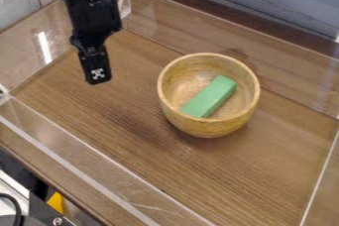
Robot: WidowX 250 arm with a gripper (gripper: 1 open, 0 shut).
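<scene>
My black gripper (pixel 95 69) hangs over the upper left of the wooden surface, shut, with nothing visible between its fingers. To its right, apart from it, a pale wooden bowl (pixel 232 119) holds a green block (pixel 211 97) lying at a slant inside.
The wooden tray (pixel 146 170) has open room at its front, centre and right. Its raised edge runs along the left and back. Dark cables and a small yellow object (pixel 55 202) show outside it at the lower left.
</scene>
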